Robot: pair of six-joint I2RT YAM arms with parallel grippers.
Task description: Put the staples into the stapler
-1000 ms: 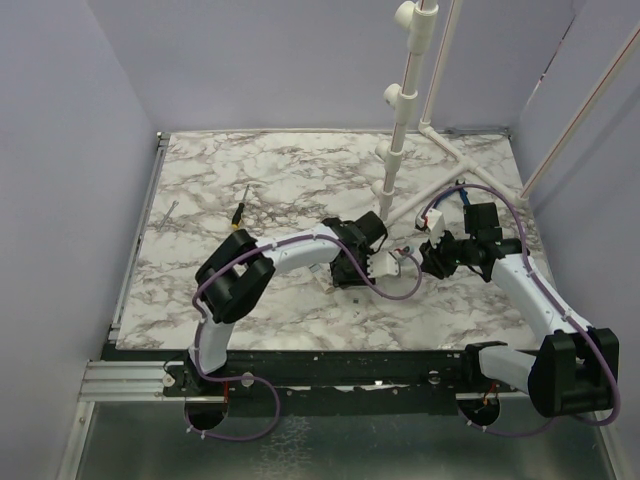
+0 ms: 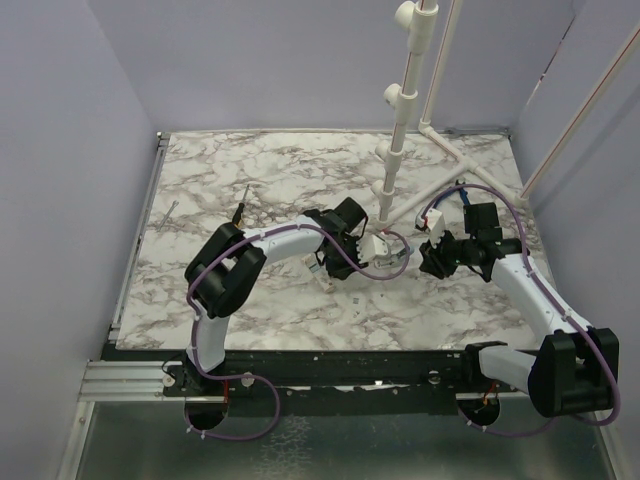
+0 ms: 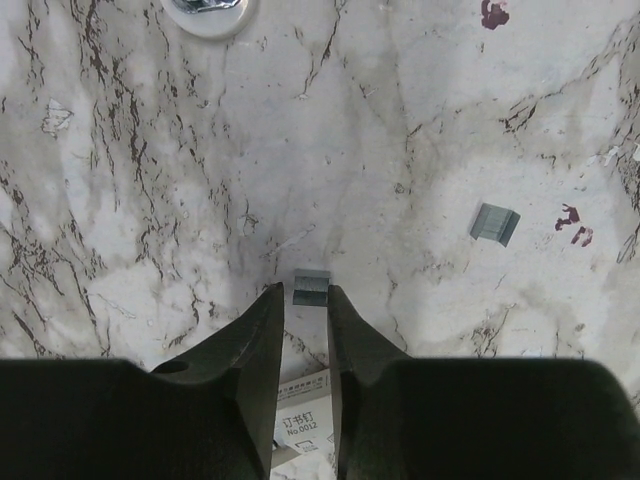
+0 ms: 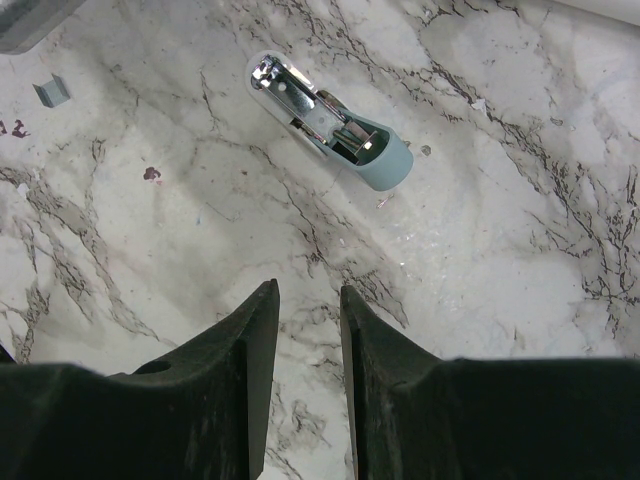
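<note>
My left gripper is low over the marble table, its fingertips part open around or just beside a small staple stick [image 3: 311,280]. A second staple stick lies to its right, also seen at the upper left of the right wrist view as a grey piece [image 4: 52,90]. Below, a staple box [image 3: 303,420] is partly hidden by the fingers. In the right wrist view the pale blue stapler [image 4: 382,160] lies with its magazine exposed, above my right gripper, which stands open with nothing between its fingers.
A screwdriver [image 2: 239,211] and a thin metal tool [image 2: 167,215] lie on the left of the table. A white pipe frame [image 2: 448,160] stands at the back right. The front middle of the table [image 2: 390,320] is mostly clear.
My left arm shifted toward the back from a second ago. The right arm looks still.
</note>
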